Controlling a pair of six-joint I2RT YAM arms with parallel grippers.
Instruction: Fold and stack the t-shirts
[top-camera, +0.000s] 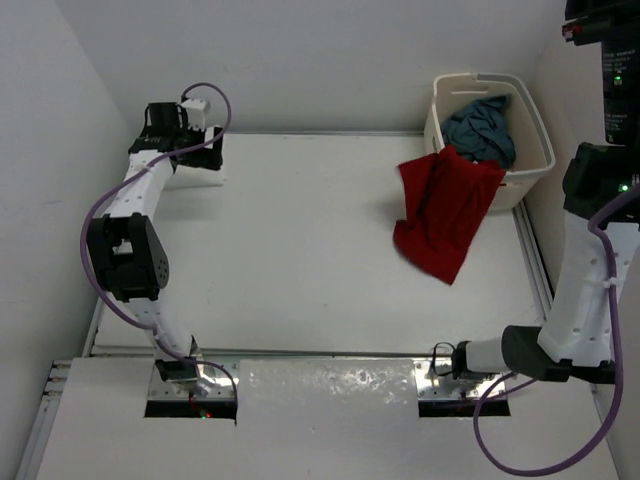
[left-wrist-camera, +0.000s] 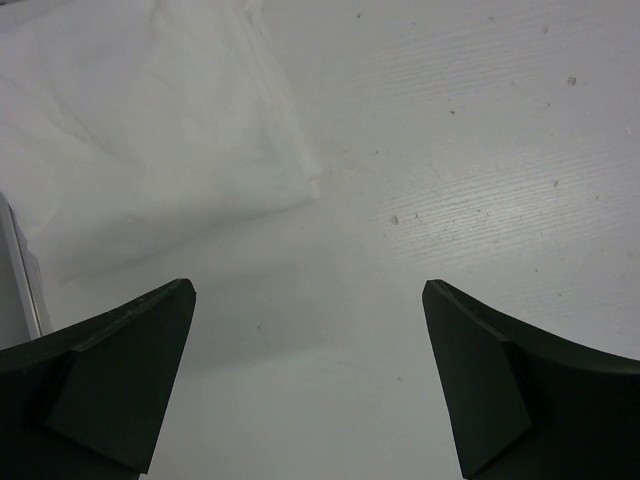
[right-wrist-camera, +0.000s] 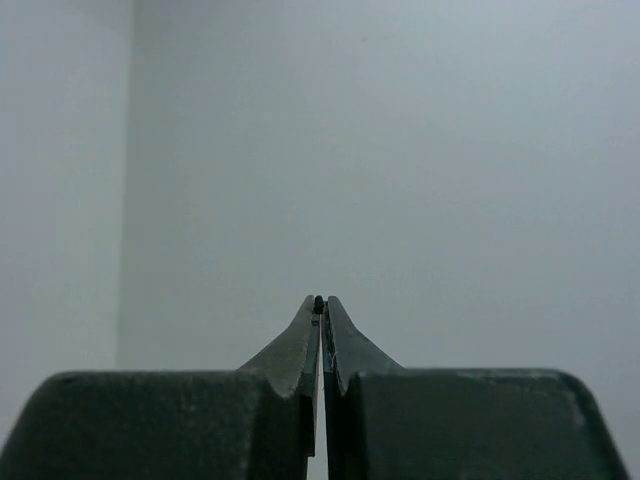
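Note:
A red t-shirt (top-camera: 440, 220) is draped from the rim of the white laundry basket (top-camera: 532, 140) onto the table. A teal cloth (top-camera: 475, 130) lies inside the basket. At the back left, my left gripper stands open above a white folded cloth (left-wrist-camera: 150, 110), which the arm partly hides in the top view. My right gripper is raised high at the right edge of the top view, mostly out of that frame; in its wrist view it is shut, with nothing visible between its fingers, facing a plain wall.
The middle of the white table (top-camera: 300, 250) is clear. Walls stand close on the left, back and right, the right one beside the basket and the right arm.

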